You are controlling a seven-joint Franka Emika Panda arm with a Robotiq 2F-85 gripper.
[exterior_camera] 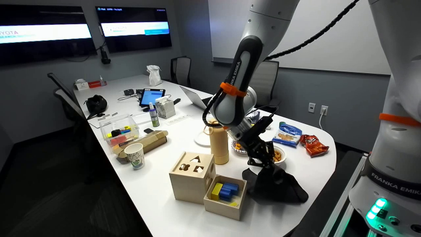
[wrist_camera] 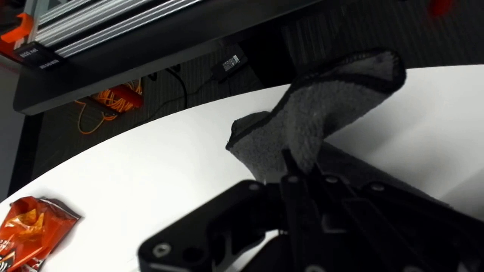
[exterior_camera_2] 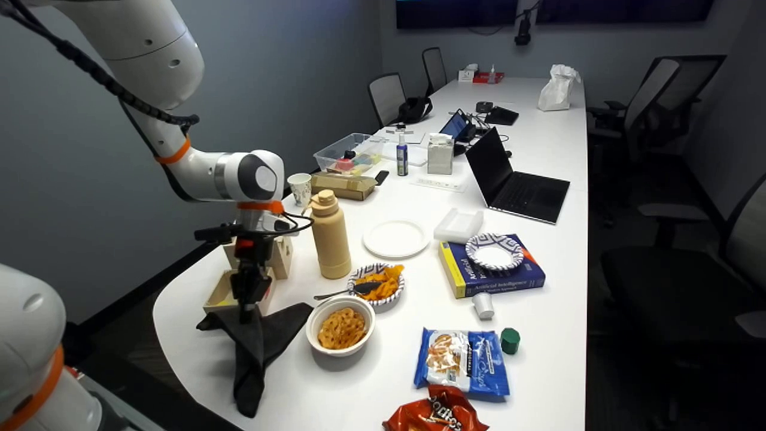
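A black cloth point(exterior_camera: 275, 186) lies bunched on the near end of the white table, part of it raised by my gripper point(exterior_camera: 265, 162). In the second exterior view the cloth point(exterior_camera_2: 260, 353) spreads beside the white bowl of waffle-shaped snacks point(exterior_camera_2: 342, 330), with my gripper point(exterior_camera_2: 248, 310) pointing down above it. The wrist view shows the fingers closed on a pinched fold of the cloth point(wrist_camera: 313, 108), which looks grey there. My gripper is shut on that fold. The rest of the cloth drapes down to the tabletop.
A wooden shape box point(exterior_camera: 192, 179) and an open wooden tray of blocks point(exterior_camera: 223, 208) stand beside the cloth. A tan bottle point(exterior_camera_2: 331, 240) and a patterned bowl with a spoon point(exterior_camera_2: 378, 284) are close by. Snack bags, including a red one point(exterior_camera: 313, 145), lie toward the table's edge.
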